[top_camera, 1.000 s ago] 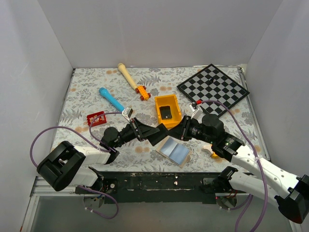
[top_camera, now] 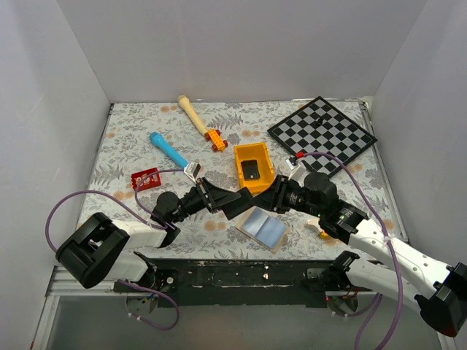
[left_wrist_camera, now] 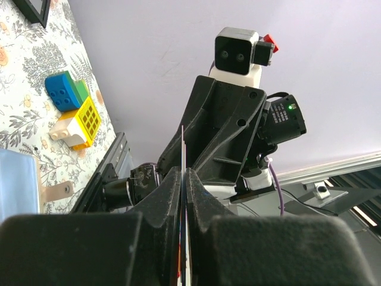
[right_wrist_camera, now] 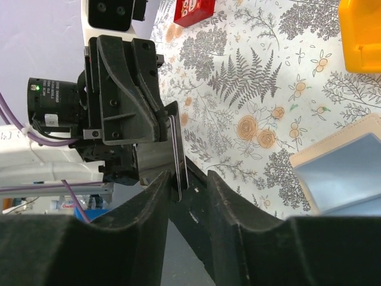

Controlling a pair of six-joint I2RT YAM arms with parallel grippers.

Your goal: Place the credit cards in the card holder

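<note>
A thin dark flat piece, perhaps the card holder or a card, hangs above the table between the two arms. My left gripper is shut on it, and in the left wrist view the piece appears edge-on as a narrow line. Pale edge lines run along the piece in the right wrist view; whether cards sit inside it I cannot tell. My right gripper has its fingers apart, with the near end of the piece at its left fingertip. A firm hold there does not show.
Below the grippers lies a shallow wooden tray with a pale blue inside. Behind it stands a yellow bin holding a black item. A checkerboard, a blue stick and a red box lie around.
Both arms have hardly moved.
</note>
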